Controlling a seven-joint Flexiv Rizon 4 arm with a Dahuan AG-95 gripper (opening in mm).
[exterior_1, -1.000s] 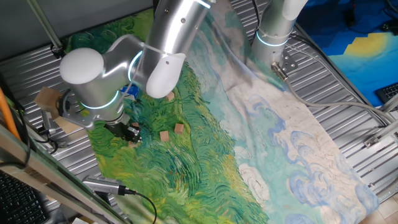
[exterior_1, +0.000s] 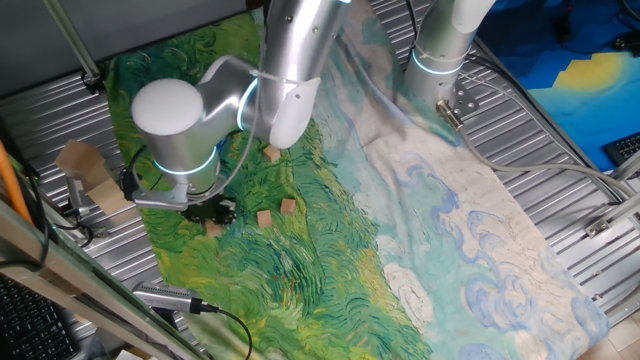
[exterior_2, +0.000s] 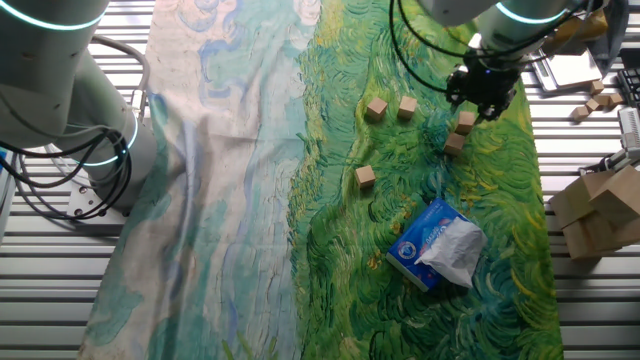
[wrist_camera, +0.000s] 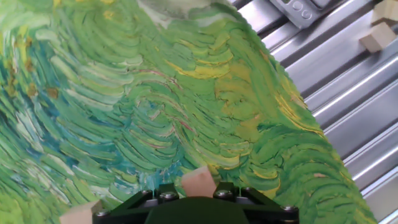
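Observation:
My gripper (exterior_2: 487, 102) is over the green part of the painted cloth, just above a pair of small wooden blocks. One wooden block (wrist_camera: 198, 180) shows in the wrist view in line with the gap between my black fingers; its lower part is hidden. Whether the fingers touch it cannot be made out. The second block of the pair (exterior_2: 455, 144) lies beside it, hidden behind the gripper in the wrist view. Three other loose blocks lie apart: two farther off (exterior_2: 376, 108), and one nearer (exterior_2: 365, 177).
A blue tissue pack (exterior_2: 430, 243) with a white tissue sticking out lies on the cloth. Past the cloth's edge are several blocks (exterior_2: 594, 101) and cardboard boxes (exterior_2: 600, 212) on the metal slats. The pale half of the cloth (exterior_2: 230, 200) is clear.
In exterior view 1 the arm's wrist has swung right and turned more upright, while the gripper stays near the same block. The loose blocks in the open have not moved.

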